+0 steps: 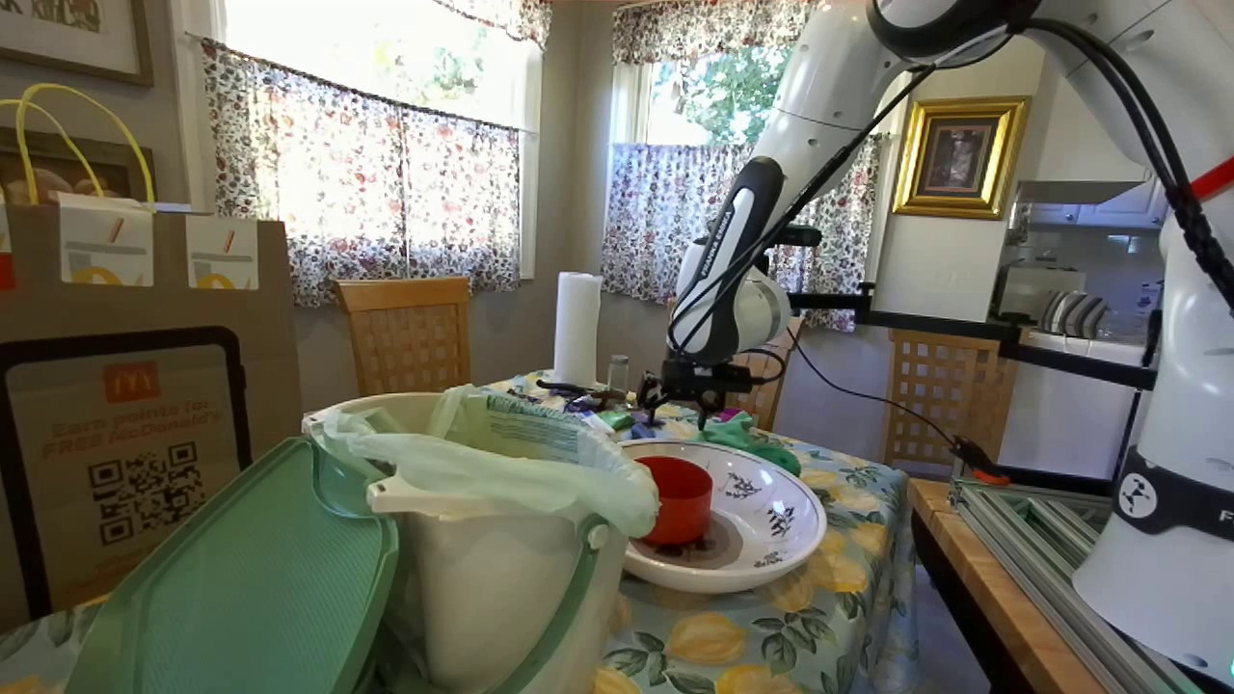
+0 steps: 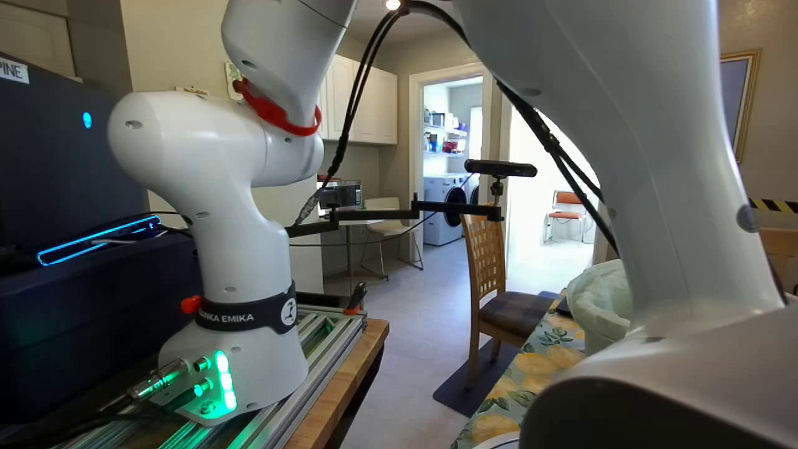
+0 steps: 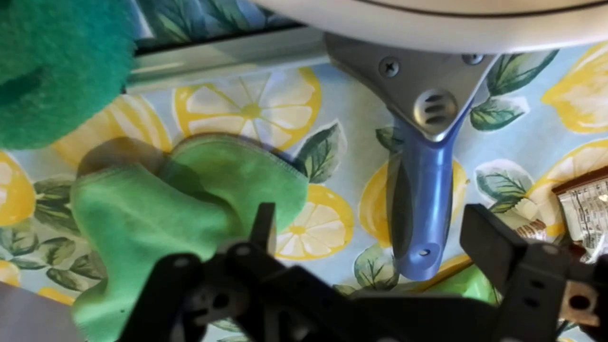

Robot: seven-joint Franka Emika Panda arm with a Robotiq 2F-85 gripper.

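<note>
In the wrist view my gripper is open, its two dark fingers well apart. A blue-handled squeegee [image 3: 431, 194] lies on the tablecloth, the end of its handle in the gap between the fingers as seen from above. Nothing is gripped. The squeegee's grey head runs partly under the rim of a white bowl [image 3: 456, 28]. Left of the handle lies a crumpled green cloth [image 3: 142, 211]; a fuzzy green item [image 3: 62, 68] is at the upper left. In exterior view 1 the gripper [image 1: 680, 418] hangs low behind the bowl.
A red cup [image 1: 680, 503] sits in the white bowl [image 1: 798, 509]. In front stand a lined white bucket [image 1: 497, 578] and its green lid [image 1: 254, 555]. A paper towel roll [image 1: 577, 328] stands farther back. A brown wrapper [image 3: 587, 211] lies right of the squeegee.
</note>
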